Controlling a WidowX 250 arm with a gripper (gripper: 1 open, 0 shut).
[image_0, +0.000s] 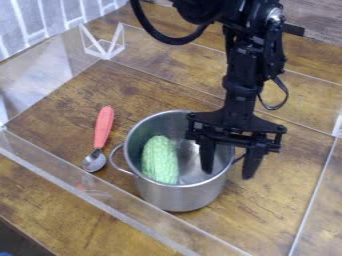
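A steel pot (179, 194) with loop handles stands on the wooden table. Inside it, on the left, lies a pale green corn-like object (159, 158). The black gripper (227, 162) is over the pot's right part, one finger down inside the pot and the other outside near the right rim and handle. The fingers look apart; whether they grip the rim cannot be told.
A spoon with a red handle (103, 130) lies left of the pot. Clear plastic edging runs along the left and front. The wooden table (54, 100) is bare behind the spoon and right of the pot.
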